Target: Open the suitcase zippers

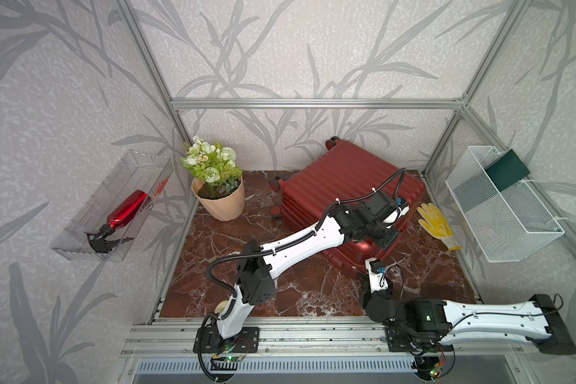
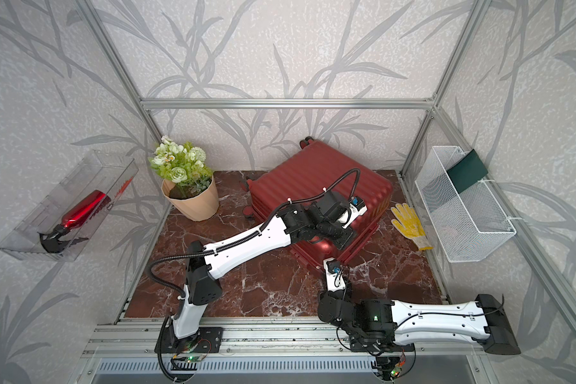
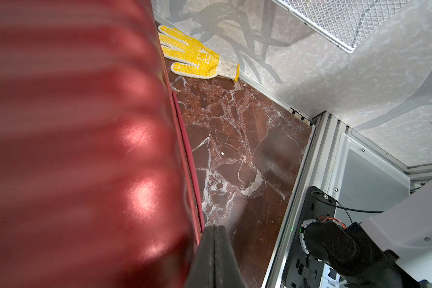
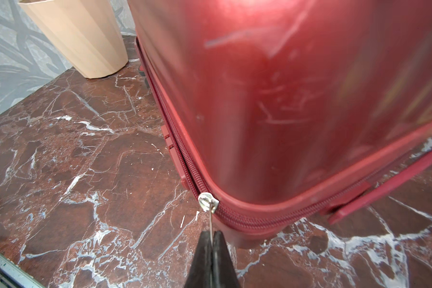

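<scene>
A red hard-shell suitcase (image 1: 339,172) lies diagonally on the marble table. My left gripper is shut above its near right edge; the left wrist view shows the ribbed lid and a red side handle (image 3: 189,153), with nothing seen between the fingers. At the suitcase's front corner a silver zipper slider (image 4: 207,201) sits on the zipper, its thin pull hanging down to my right gripper, whose fingertips are shut on that pull.
A flower pot (image 1: 217,198) stands left of the suitcase. A yellow glove (image 1: 435,224) lies on its right, below a white mesh basket (image 1: 505,224). A clear bin (image 1: 86,224) hangs on the left wall. The front left of the table is mostly free.
</scene>
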